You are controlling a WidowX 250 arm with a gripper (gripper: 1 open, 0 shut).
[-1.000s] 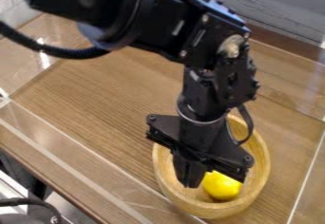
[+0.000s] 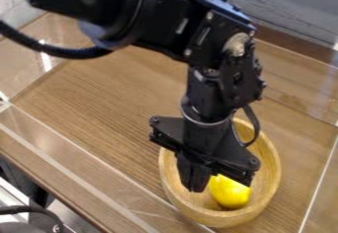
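Note:
My black gripper (image 2: pixel 199 176) reaches down into a round, pale wooden-looking bowl (image 2: pixel 185 200) at the lower middle right. Its fingertips are low inside the bowl, left of a yellow object (image 2: pixel 230 192), which is partly hidden behind the gripper. The fingers look shut, with nothing visible between them.
The wooden counter (image 2: pixel 93 99) is clear to the left and behind the bowl. Transparent strips run along its near left edge and right side. A white wall is at the back, and dark cables lie at the lower left.

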